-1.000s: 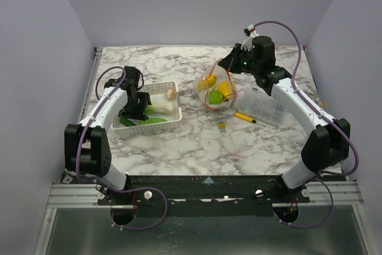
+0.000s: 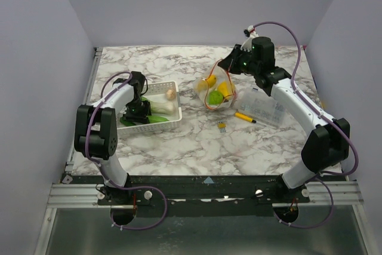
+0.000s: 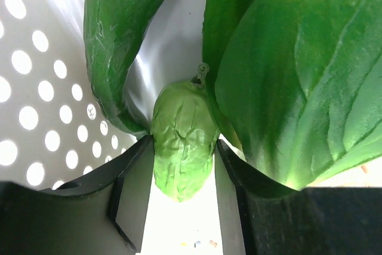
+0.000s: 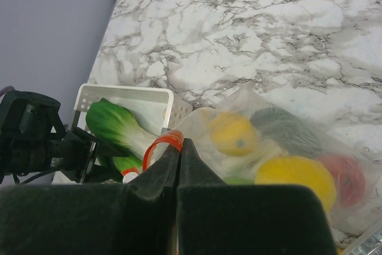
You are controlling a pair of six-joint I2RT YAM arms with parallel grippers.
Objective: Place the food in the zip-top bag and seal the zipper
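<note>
Down in the white basket point(image 2: 178, 94), my left gripper is shut on a light green gourd-like vegetable point(image 3: 182, 111), one finger against each side. A dark green pepper point(image 3: 116, 34) lies to its left in the left wrist view, and the leafy bok choy point(image 3: 298, 82) presses close on its right. The clear zip bag point(image 4: 268, 132) stands open with a yellow fruit point(image 4: 234, 134), a red one point(image 4: 345, 177) and other food inside. My right gripper is shut on the bag's red-orange rim point(image 4: 156, 143), holding it up.
A pale bulb point(image 2: 171, 94) sits in the basket's far right corner. Right of the bag lie a yellow marker point(image 2: 245, 117) and a clear flat item point(image 2: 262, 107); a small yellow fork-like piece point(image 2: 222, 126) is nearer the front. Bare marble separates basket and bag.
My left gripper has come down into the basket. The right arm and the bag have stayed still.
</note>
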